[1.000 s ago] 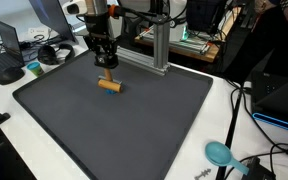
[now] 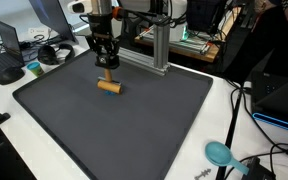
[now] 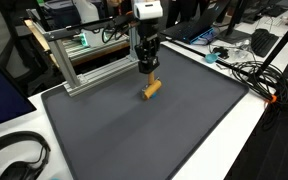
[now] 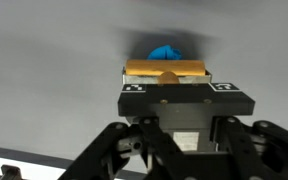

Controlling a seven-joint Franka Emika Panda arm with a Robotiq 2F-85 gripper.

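Note:
A wooden mallet-like piece has an orange-tan cylindrical head lying sideways just above or on the dark grey table mat, and an upright handle rising from it. From above, my gripper is shut on that handle. In the wrist view the head shows just beyond the black fingers, which hide most of the handle. A small blue thing sits right by the head. Whether it is attached to the head or lies on the mat, I cannot tell.
The mat is otherwise clear around the piece. A light blue round-ended object lies off the mat at the front right. A green cup and laptops stand at the back left. A metal frame borders the mat.

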